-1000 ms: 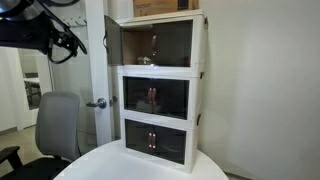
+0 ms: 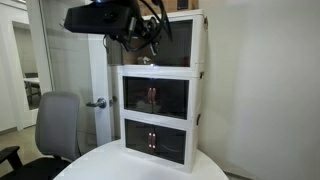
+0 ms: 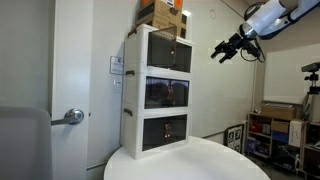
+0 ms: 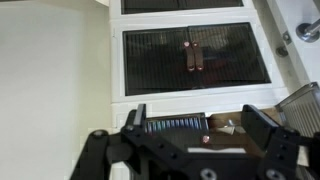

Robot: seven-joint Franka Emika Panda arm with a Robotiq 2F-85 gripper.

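Note:
A tall white cabinet [image 2: 196, 100] with three tiers of dark double doors stands on a round white table [image 2: 110, 165]. My gripper [image 2: 146, 45] hangs in front of its top tier, open, hiding much of that tier in exterior view 1. In exterior view 2 the gripper [image 3: 222, 52] is to the right of the cabinet [image 3: 133, 85], with nothing in its fingers. The wrist view appears upside down: past the open fingers [image 4: 134, 118], the top compartment shows partly open, its open door panel [image 4: 302, 107] at right. Small items inside are hard to make out.
Cardboard boxes [image 3: 161, 15] sit on top of the cabinet. The middle doors [image 4: 155, 60] and bottom doors [image 2: 170, 143] are closed. A grey chair [image 2: 57, 125] is left of the table, near a room door with a lever handle [image 3: 72, 117]. The table's right side is bare.
From the upper left of exterior view 1, my gripper has moved right, across the front of the cabinet's top tier. The open left top door, visible earlier, is now largely covered by the arm.

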